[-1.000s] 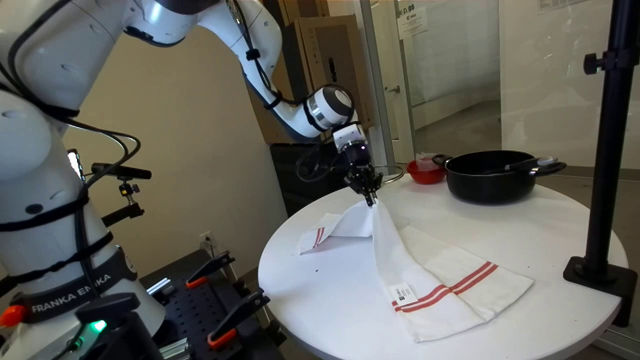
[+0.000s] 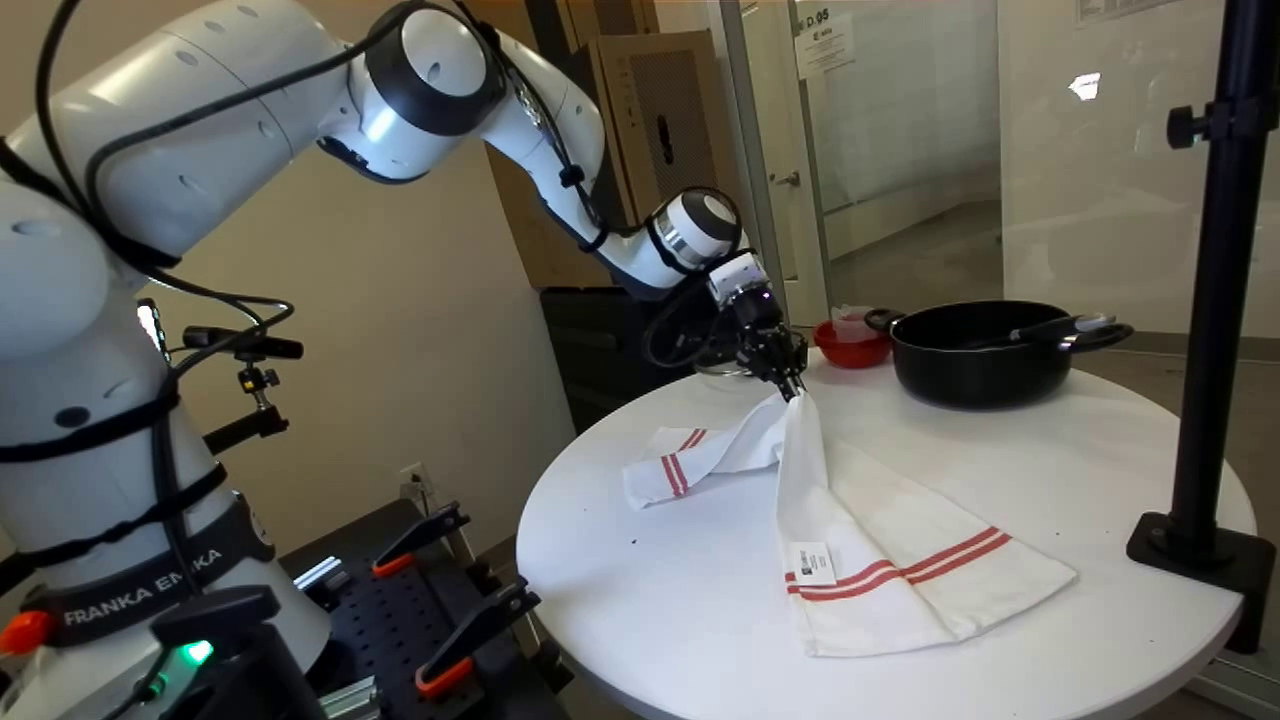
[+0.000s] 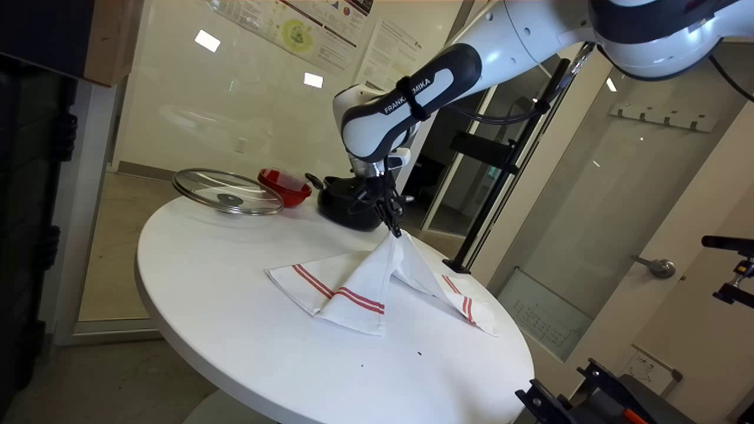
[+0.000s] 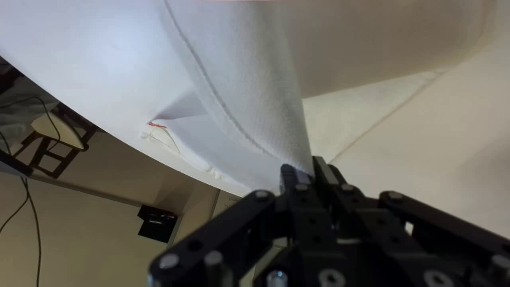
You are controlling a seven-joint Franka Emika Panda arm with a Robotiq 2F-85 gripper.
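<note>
A white towel (image 2: pixel 882 546) with paired red stripes is draped over the round table, its middle pulled up into a peak. My gripper (image 2: pixel 792 394) is shut on the cloth at that peak. From the other side, the towel (image 3: pixel 360 279) hangs from my gripper (image 3: pixel 396 232) like a tent, its striped ends lying on the tabletop. In the wrist view a fold of the towel (image 4: pixel 258 95) runs into the closed tips of my gripper. A tag (image 2: pixel 812 563) shows near one striped end.
A black pot (image 2: pixel 981 360) with a utensil across it stands at the back, beside a red bowl (image 2: pixel 851 346). The glass lid (image 3: pixel 227 192) lies near the table's edge. A black post (image 2: pixel 1200 360) is clamped to the rim. Bare table (image 2: pixel 672 588) shows in front.
My gripper has moved right and slightly up in exterior view 1, drawing the raised peak along. The left striped end has slid right, and the towel's near edge has shifted back a little.
</note>
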